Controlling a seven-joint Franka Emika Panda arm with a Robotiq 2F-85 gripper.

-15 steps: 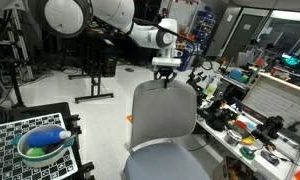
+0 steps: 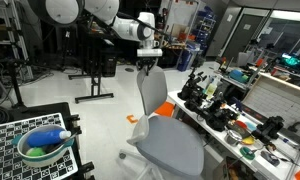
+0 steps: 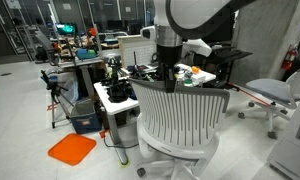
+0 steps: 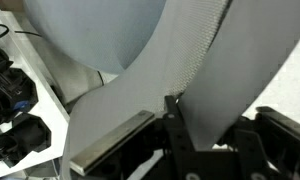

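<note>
A grey office chair stands in front of the arm, with its backrest [image 3: 182, 112] and seat [image 2: 172, 147] both visible. At the top edge of the backrest, my gripper [image 3: 171, 88] is shut on the chair back. Seen from the wrist, the grey mesh panel [image 4: 140, 85] runs up between the gripper's dark fingers [image 4: 173, 120]. In the first exterior view the gripper [image 2: 146, 68] meets the backrest's upper tip, and the backrest [image 2: 151, 90] appears nearly edge-on, with the seat pointing toward the lower right.
A white table [image 2: 212, 128] crowded with black devices and small items stands beside the chair. An orange mat [image 3: 72, 149] lies on the floor. A bowl of objects [image 2: 46, 145] sits at the lower left of the first exterior view. A second chair [image 3: 272, 92] stands farther off.
The chair has turned: its backrest went from nearly face-on to almost edge-on, and the seat swung rightward. My gripper moved left with the top of the backrest.
</note>
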